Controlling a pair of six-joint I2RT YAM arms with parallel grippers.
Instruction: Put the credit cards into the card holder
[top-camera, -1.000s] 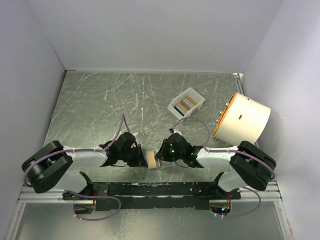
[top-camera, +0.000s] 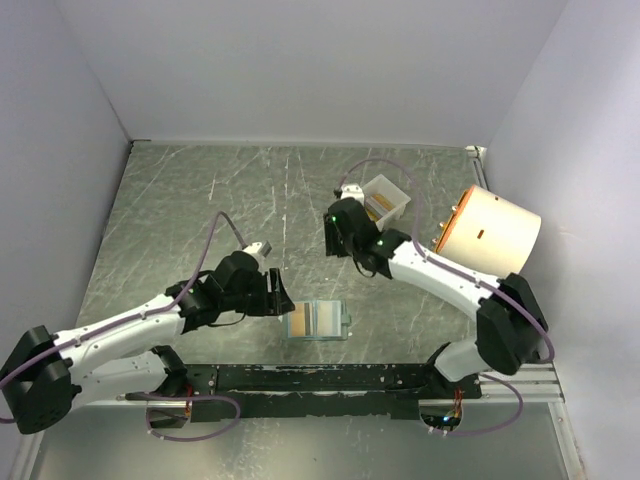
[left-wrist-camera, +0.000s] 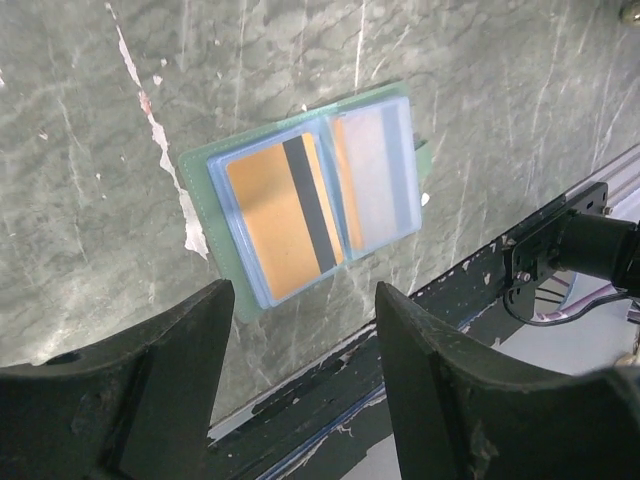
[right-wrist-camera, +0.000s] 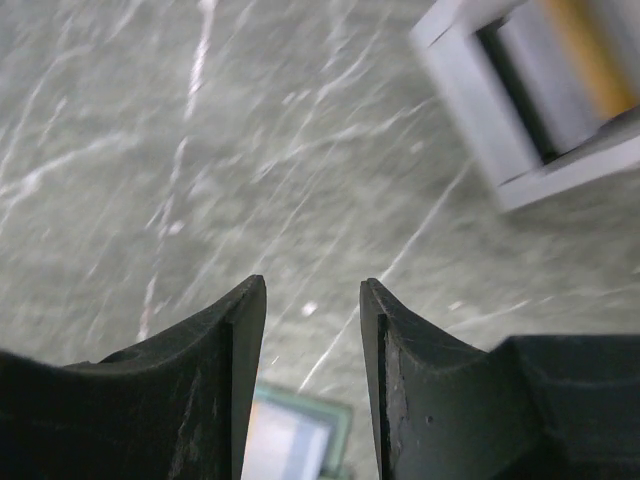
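The card holder lies spread flat on the table near its front edge, pale green with clear pockets. An orange card with a dark stripe shows in its left pocket; the right pocket looks whitish, with an orange strip along its inner edge. My left gripper hovers just beside the holder, its fingers apart and nothing between them. Farther back, my right gripper is open and empty, beside the white box. In that box, cards in orange, white and dark tones are visible, blurred in the right wrist view.
A cream cylinder with an orange rim lies at the right edge of the table. A black bar runs along the front. The left and back parts of the marble-patterned table are free.
My right gripper has swung from above the card holder back to the white box, partly covering it. My left gripper has shifted slightly and stands clear of the holder, which lies uncovered.
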